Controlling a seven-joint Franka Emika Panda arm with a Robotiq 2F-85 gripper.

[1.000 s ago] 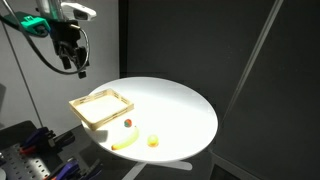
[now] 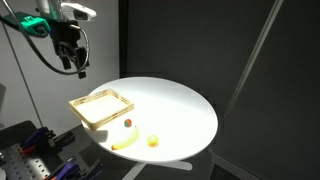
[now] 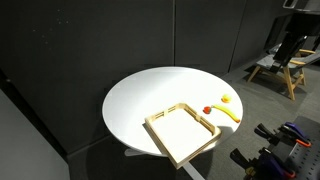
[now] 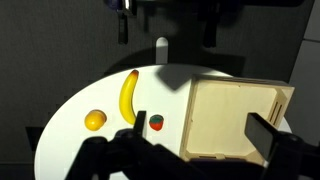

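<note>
My gripper is open, its two dark fingers wide apart at the bottom of the wrist view with nothing held between them. In exterior view 1 the gripper point(image 2: 76, 70) hangs high at the left, well above the table. Below lies a shallow light wooden tray point(image 4: 225, 95), empty as far as it shows, partly covered by the right finger. Beside it on the white table are a yellow banana point(image 4: 127, 97), a red strawberry-like fruit with a green top point(image 4: 156, 122) and a round orange fruit point(image 4: 95, 120).
The round white table point(image 2: 175, 100) has free room at its back and right. Its near edge lies close to the robot's base. A wooden chair point(image 3: 275, 72) stands apart on the dark floor at the right of exterior view 2.
</note>
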